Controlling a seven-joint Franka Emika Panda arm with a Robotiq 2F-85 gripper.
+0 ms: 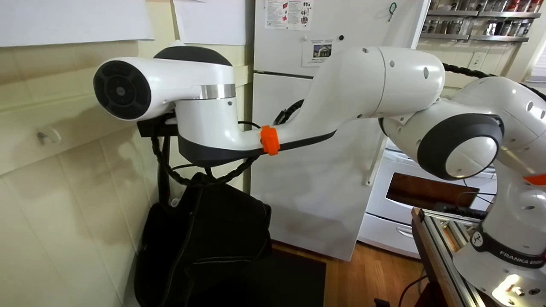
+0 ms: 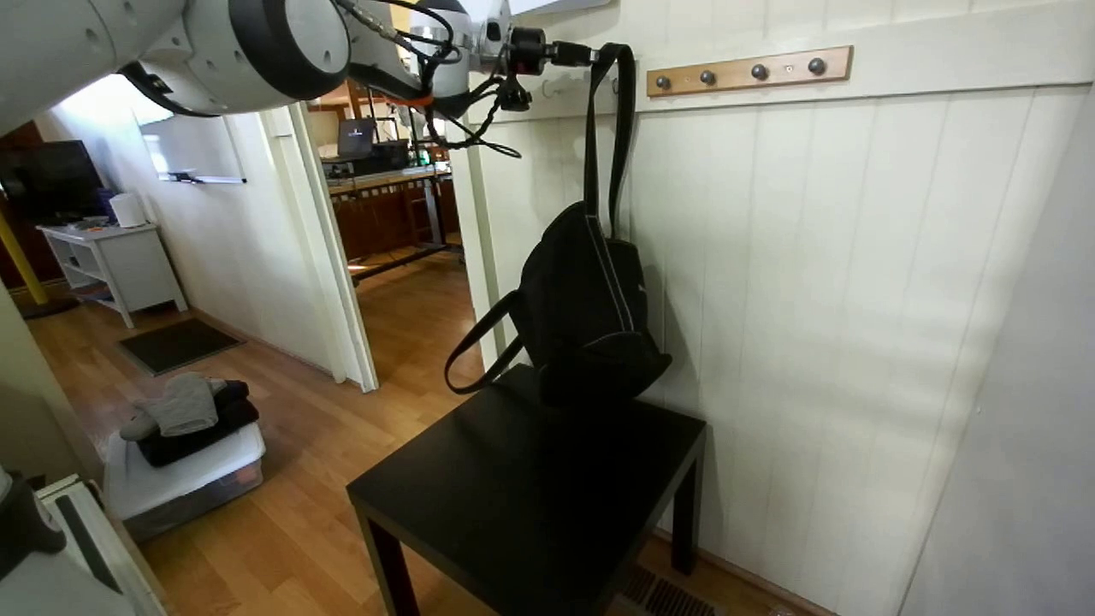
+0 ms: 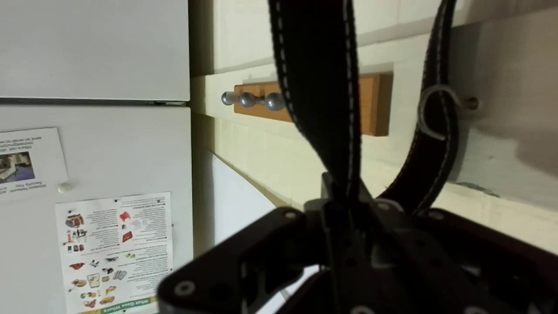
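Note:
A black bag [image 2: 585, 308] hangs above and against the black side table, its top strap [image 2: 618, 144] running up to my gripper [image 2: 593, 56]. In the wrist view, the gripper is shut on the dark stitched strap [image 3: 319, 68]. The other side of the strap loop [image 3: 442, 157] passes across a pale wall hook [image 3: 434, 112]. The hook's curl shows in front of that strap; whether it bears on the hook I cannot tell. From the first exterior view, the bag [image 1: 210, 230] hangs under my wrist, with the fingers hidden.
A wooden rack with round knobs [image 2: 749, 72] is fixed to the wall beside the strap. The black table [image 2: 513, 482] stands under the bag. Another pale hook [image 1: 49, 135] sits on the wall board left of the arm. The fridge [image 1: 302, 169] stands close behind the arm.

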